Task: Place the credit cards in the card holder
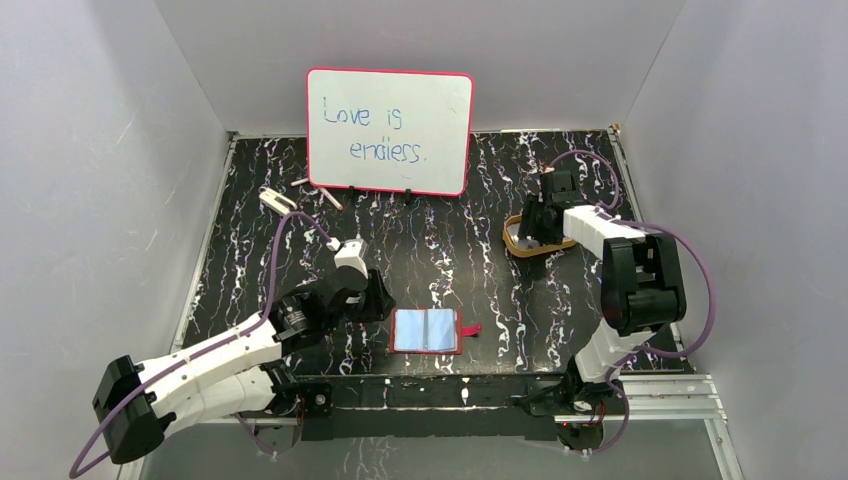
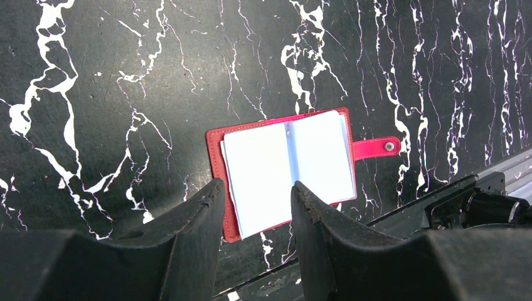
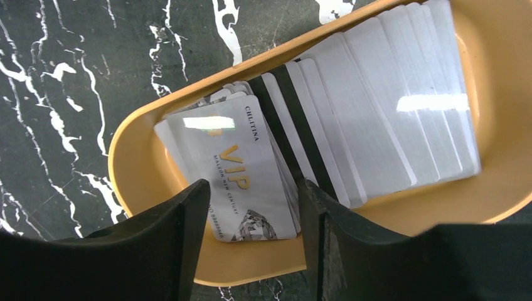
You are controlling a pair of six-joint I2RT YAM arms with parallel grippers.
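An open red card holder [image 2: 214, 157] with clear sleeves lies at the front middle of the table. My left gripper hangs open just above and beside it, empty. At the right, an oval tan box [image 3: 135, 132] holds a pile of cards [image 3: 383, 106], a "VIP" card [image 3: 241, 163] on top at one end. My right gripper is over the box, open, its fingertips down at the VIP card, one on either side of its face.
A whiteboard [image 1: 390, 120] stands at the back. Pens [image 1: 329, 198] and a pale object [image 1: 277, 200] lie at the back left. The table's middle is clear.
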